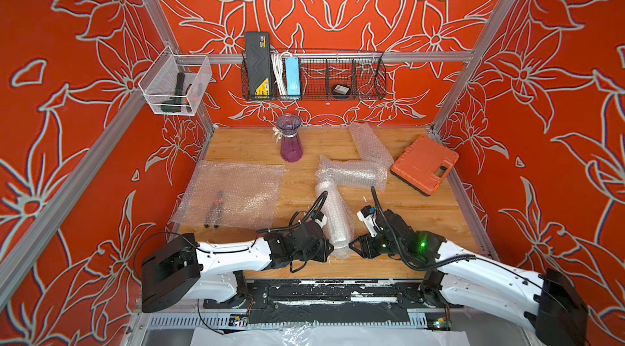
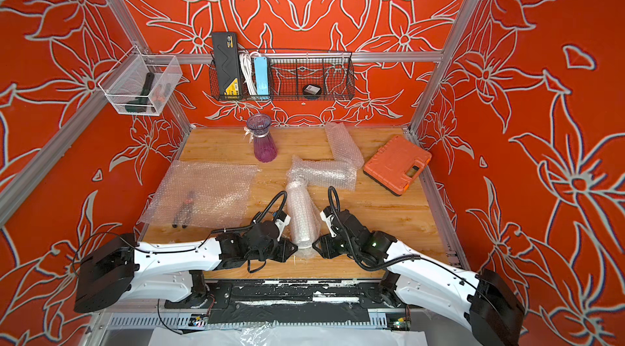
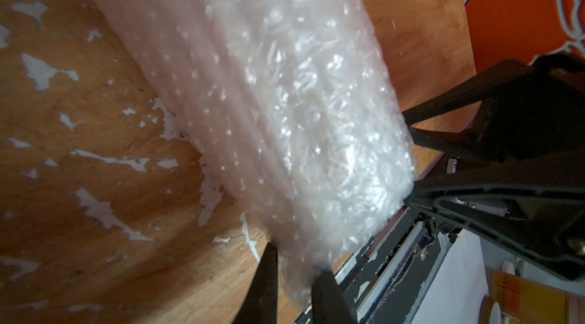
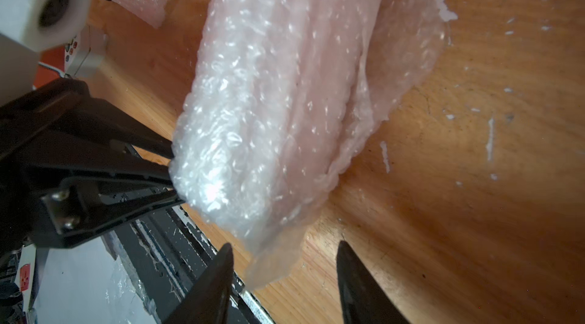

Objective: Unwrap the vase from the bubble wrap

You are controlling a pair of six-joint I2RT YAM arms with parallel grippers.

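Observation:
A long bubble-wrapped bundle [image 1: 338,214] lies lengthwise on the table, its near end between my two grippers. The vase inside cannot be made out through the cloudy layers. My left gripper is part open, a narrow gap between its fingers, with the loose wrap edge [image 3: 296,290] hanging there; contact is unclear. My right gripper is open wider, its fingers [image 4: 356,284] on either side of a thin wrap flap [image 4: 274,260]. That flap lies closer to one finger and is not visibly clamped.
An unwrapped purple vase [image 1: 291,146] stands at the back. Bubble wrap [image 1: 351,173] lies beyond the bundle, and a flat sheet [image 1: 237,193] is at left with dark pliers [image 1: 215,209] there. An orange case [image 1: 425,163] sits at right. Bare wood separates these.

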